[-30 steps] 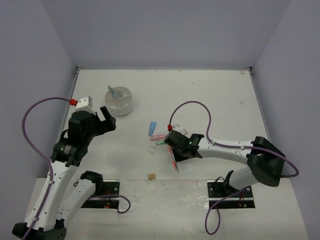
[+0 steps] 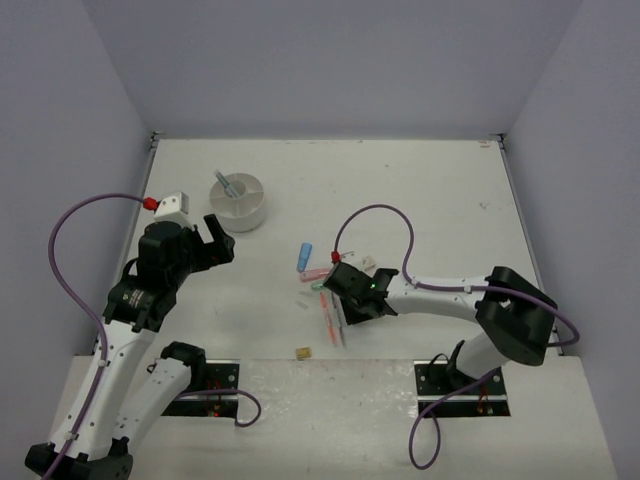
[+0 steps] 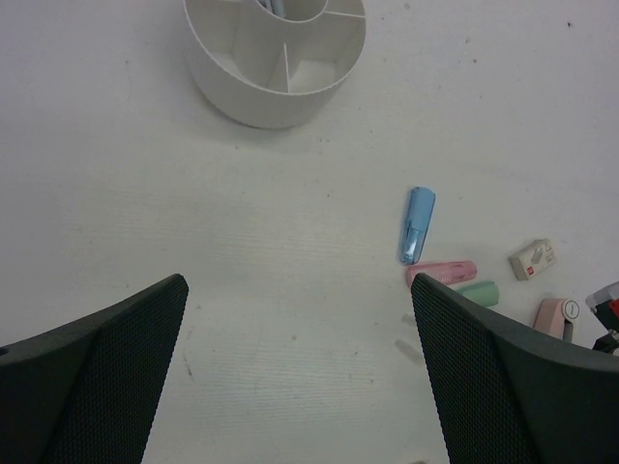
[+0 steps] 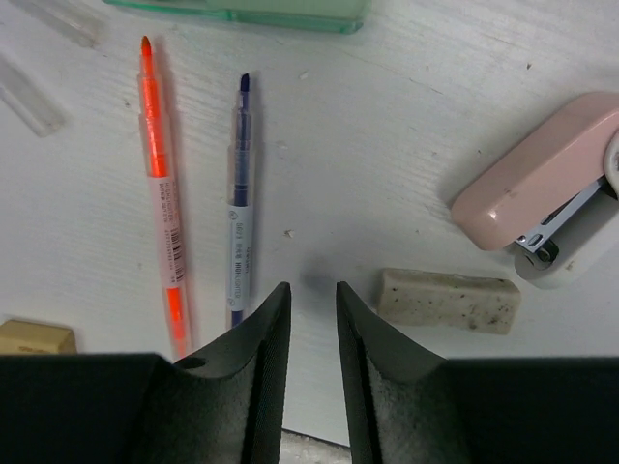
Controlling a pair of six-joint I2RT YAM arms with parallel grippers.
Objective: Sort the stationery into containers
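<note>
In the right wrist view an orange marker [image 4: 162,193] and a dark blue marker [image 4: 241,198] lie almost parallel on the table, left of my right gripper. Its fingers stand slightly apart with nothing visible between them. A pink stapler [image 4: 532,179] and a whitish block [image 4: 448,300] lie to its right. The left wrist view has a blue highlighter [image 3: 418,224], a pink one [image 3: 442,273] and a green one [image 3: 480,293] grouped together. My left gripper is wide open and empty, above bare table. Beyond it stands a round white divided container [image 2: 238,205] with slim items inside.
Near the table's front edge sits a small yellowish block [image 2: 303,353]. Clear strips [image 4: 29,97] lie left of the orange marker. The table's back right is empty, and so is the stretch between the container and the highlighters.
The orange marker has shifted left, and the dark blue marker now shows beside it in the top view. The right arm has moved slightly left; the left arm is nearly still.
</note>
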